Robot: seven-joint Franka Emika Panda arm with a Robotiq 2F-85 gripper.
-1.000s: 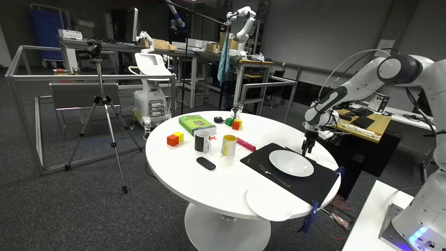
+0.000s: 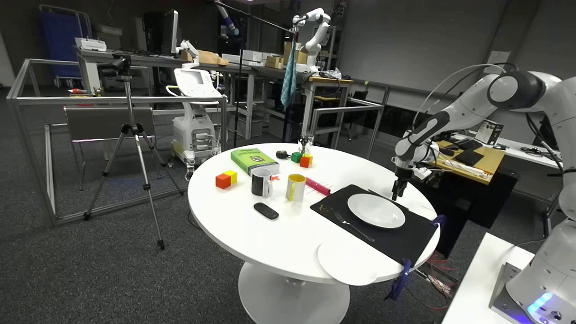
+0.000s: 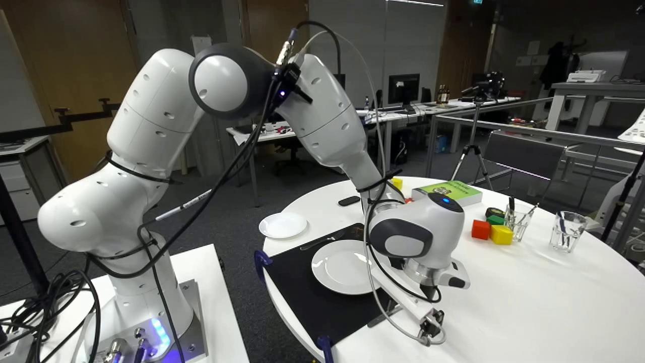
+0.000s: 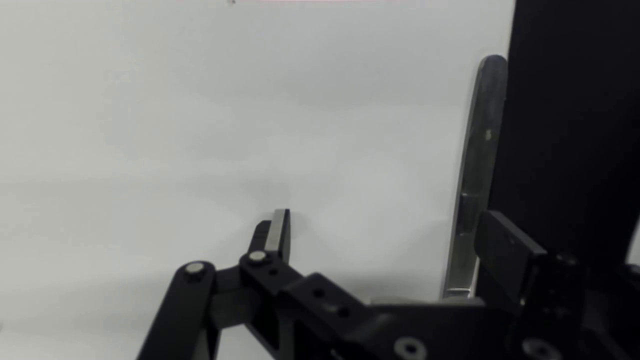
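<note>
In the wrist view a grey metal knife (image 4: 478,156) lies lengthwise along the edge of the black placemat (image 4: 570,120). My gripper is open, its fingers wide apart over white tabletop. The right finger (image 4: 510,255) overlaps the knife's lower part in this view; the left finger (image 4: 279,234) is well away from it. Whether the right finger touches the knife, I cannot tell. Exterior view 1 has the gripper (image 2: 399,190) low at the far side of the white plate (image 2: 376,209). The arm hides most of the gripper in exterior view 2.
A fork (image 2: 353,227) lies on the mat's near side. Two mugs, a dark mug (image 2: 261,182) and a yellow-and-white mug (image 2: 295,188), stand mid-table. Blue clamps (image 2: 399,281) grip the table edge. Another white plate (image 2: 347,263) overlaps the near rim. Tabletop beyond the knife is clear.
My gripper has stayed low beside the plate in exterior view 1. The tableware and other objects have not moved.
</note>
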